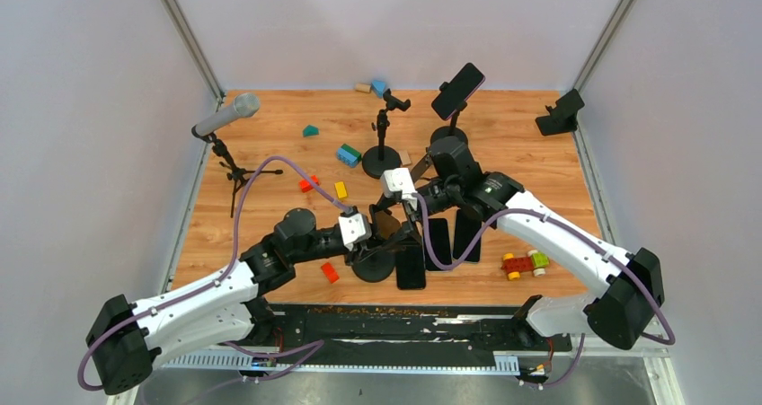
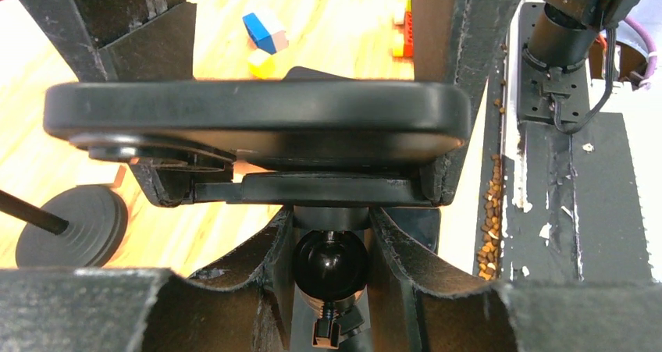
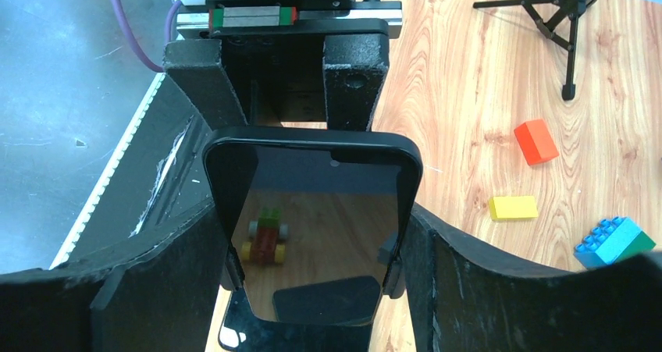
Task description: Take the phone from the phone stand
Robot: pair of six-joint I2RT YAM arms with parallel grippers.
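Note:
A black phone [image 3: 320,235] fills the lower middle of the right wrist view, and my right gripper is shut on it from both sides. In the left wrist view the phone [image 2: 258,110] is seen edge-on above the holder, between the right fingers. My left gripper is shut on the phone stand [image 2: 331,262] just below the holder. In the top view both grippers meet over the stand base [image 1: 373,270] at the front middle, hiding most of the held phone.
Several phones [image 1: 411,275] lie just right of the stand. An empty stand [image 1: 381,161], another stand holding a phone [image 1: 456,91], a microphone on a tripod [image 1: 237,109], a black holder [image 1: 562,118] and a toy car [image 1: 518,265] surround the arms, with scattered blocks.

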